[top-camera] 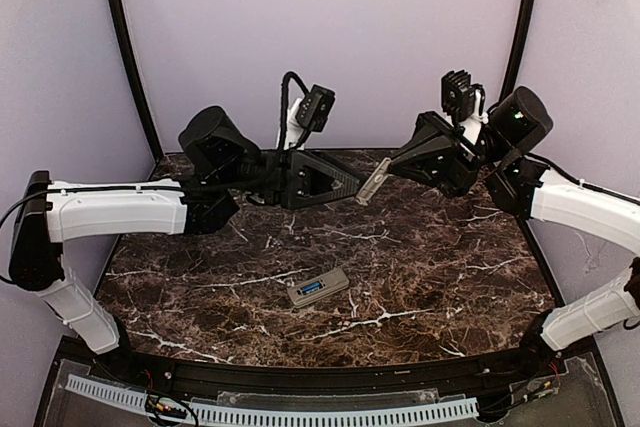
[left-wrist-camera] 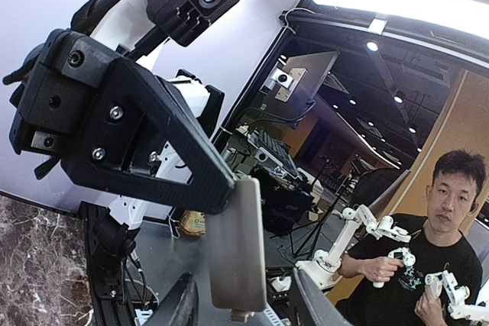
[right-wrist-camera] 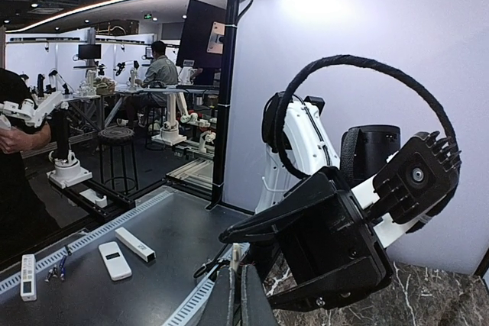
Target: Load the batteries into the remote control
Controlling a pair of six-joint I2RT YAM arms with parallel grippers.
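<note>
A slim grey plastic piece is held upright-tilted at the tip of my right gripper, which is shut on it; in the left wrist view the piece fills the middle. My left gripper is just left of it, part open, fingers toward its lower end, apparently empty. The grey remote lies on the table with a blue battery in its compartment.
The marble table is clear around the remote. A person sits beyond the front edge, and loose remotes lie on a metal surface outside the workspace.
</note>
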